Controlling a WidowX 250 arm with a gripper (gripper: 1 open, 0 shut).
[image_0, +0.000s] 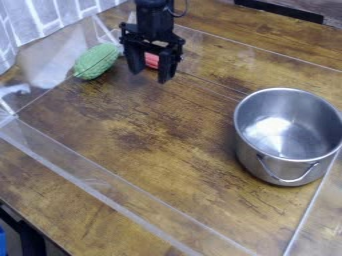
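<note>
The black gripper (151, 58) hangs near the top centre, its fingers spread apart in front of a small red object (152, 60) that is partly hidden behind it. A green ribbed oval object (95, 62) lies to its left. Whether anything is between the fingertips is hard to see.
A large steel pot (285, 130) stands at the right. The wooden table (147, 170) is clear in the middle and front. Clear plastic edging runs along the left side and front.
</note>
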